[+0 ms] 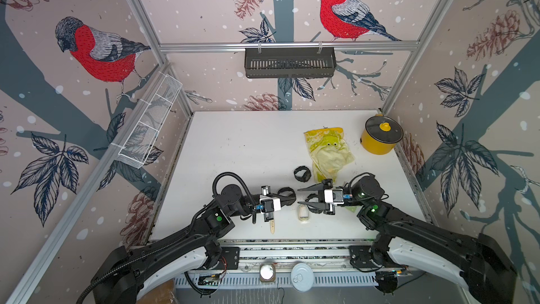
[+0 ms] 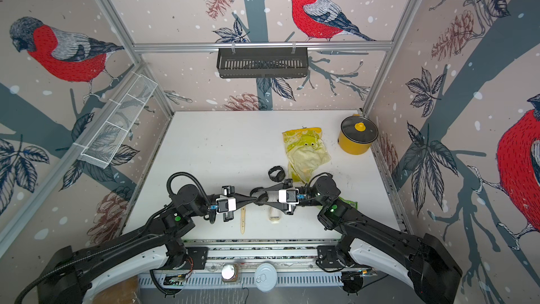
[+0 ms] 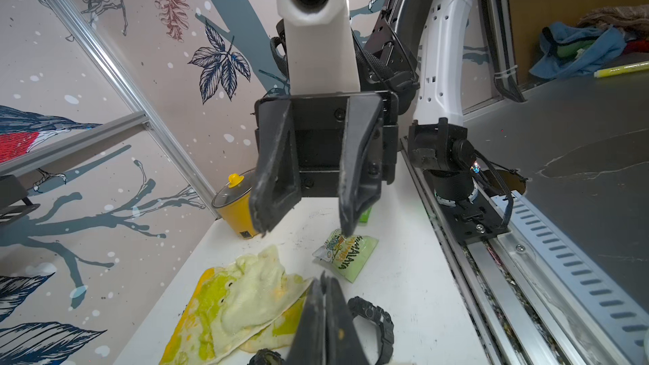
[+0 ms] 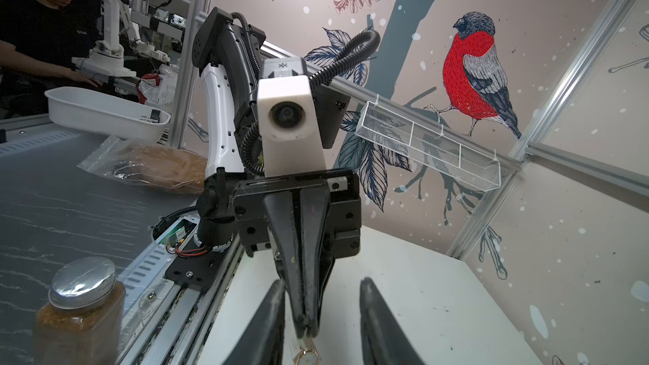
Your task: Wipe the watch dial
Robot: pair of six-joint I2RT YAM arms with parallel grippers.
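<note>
A pale gold watch [image 1: 303, 212] [image 2: 274, 215] is low between my grippers; in the right wrist view its dial [image 4: 306, 357] shows just below my left fingertips, and whether it rests on the table is unclear. My left gripper is shut, with nothing clearly between its fingers. Facing it, my right gripper stands open and empty. Dark straps or watches [image 1: 302, 173] lie on the table, one [image 3: 382, 331] beneath the grippers. A pale cloth [image 1: 329, 157] lies on a yellow packet behind the right gripper.
A yellow lidded pot [image 1: 375, 140] stands at the back right. A pale stick-like item [image 2: 243, 219] lies near the front edge. The white table [image 1: 236, 140] is clear at back left. A jar [image 1: 267, 272] and round lid [image 1: 302, 275] sit beyond the front edge.
</note>
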